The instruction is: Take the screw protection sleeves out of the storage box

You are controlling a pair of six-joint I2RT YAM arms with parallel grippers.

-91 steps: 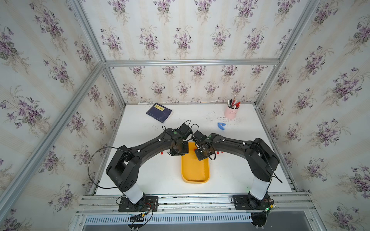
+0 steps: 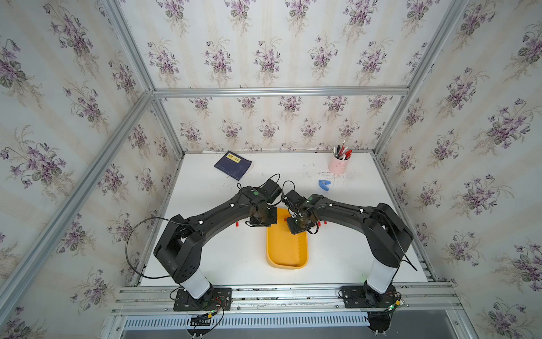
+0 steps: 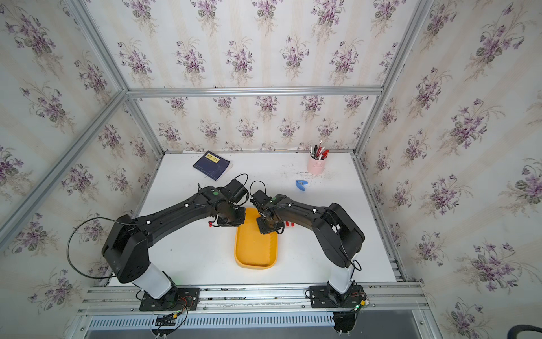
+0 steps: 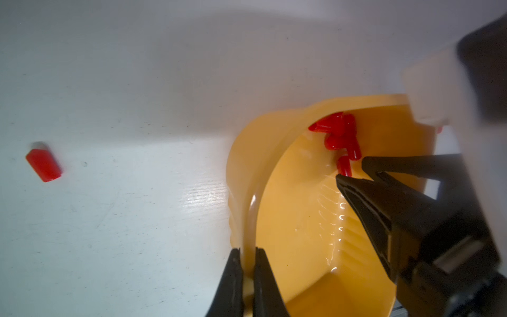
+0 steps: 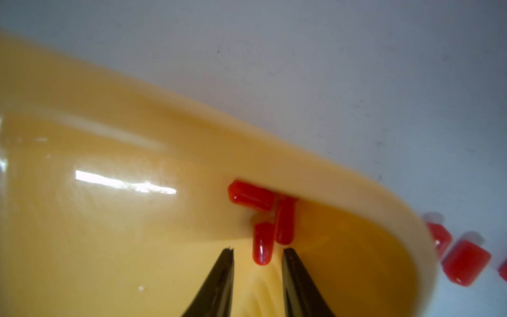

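The yellow storage box (image 2: 287, 248) sits on the table between my arms. Inside, several small red sleeves cluster near its far end wall; one short sleeve (image 5: 263, 243) stands out in the right wrist view. My left gripper is shut on the box's left rim, which runs between its fingers. My right gripper is open inside the box, its fingertips on either side of that short sleeve, seen from above. Whether they touch it, I cannot tell. From overhead, the right gripper hides the sleeves' end of the box.
Red sleeves lie outside the box: one (image 4: 44, 164) to its left, several (image 5: 466, 262) to its right. Farther back are a dark notebook (image 2: 232, 164), a blue clip-like object (image 2: 324, 184) and a pink pen cup (image 2: 338, 163). The front table area is clear.
The box shifted slightly to the right. My right gripper stayed nearly in place at the box's far end; the left moved up a little at the rim.
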